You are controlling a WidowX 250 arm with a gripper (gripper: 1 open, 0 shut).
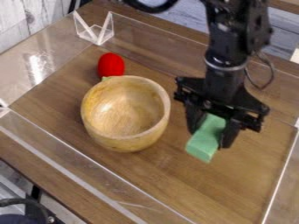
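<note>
The dark robot gripper (214,124) is shut on a green block (205,140), held at the right of the table. Left of it sits a large wooden bowl (122,127). A red round object (111,65) lies on the table behind the bowl.
A clear angular object (93,28) stands at the back left near the edge. The wooden table (176,188) is bare at the front and along the right.
</note>
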